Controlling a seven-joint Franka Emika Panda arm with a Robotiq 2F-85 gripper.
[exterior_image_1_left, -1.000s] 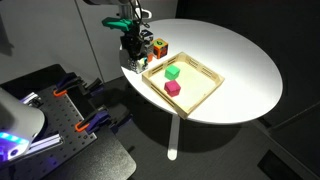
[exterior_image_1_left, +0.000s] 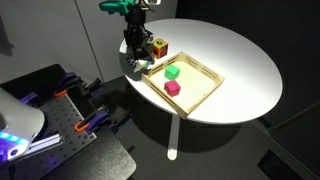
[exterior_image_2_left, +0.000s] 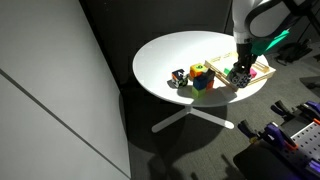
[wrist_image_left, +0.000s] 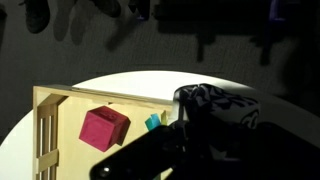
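In the wrist view my gripper is shut on a black-and-white patterned object (wrist_image_left: 215, 103), which looks soft; the dark fingers are hard to make out against it. Exterior view 1 has the gripper (exterior_image_1_left: 139, 65) low at the table's near-left edge, beside the left corner of a shallow wooden tray (exterior_image_1_left: 205, 94). A green block (exterior_image_1_left: 172, 72) and a red-pink block (exterior_image_1_left: 172, 88) lie inside that tray. The wrist view also catches the red block (wrist_image_left: 104, 128) and a small blue-green piece (wrist_image_left: 153, 121) close to the held object.
A cluster of multicoloured cubes (exterior_image_2_left: 202, 80) stands on the round white table (exterior_image_2_left: 165, 60) beside the tray, with a small dark-and-red item (exterior_image_2_left: 180, 77) near it. The far part of the tabletop is clear. Dark floor lies beyond the table's edge.
My gripper has shifted slightly right and up toward the tray's corner, with the patterned object still held. The tray and the blocks in it have stayed in place.
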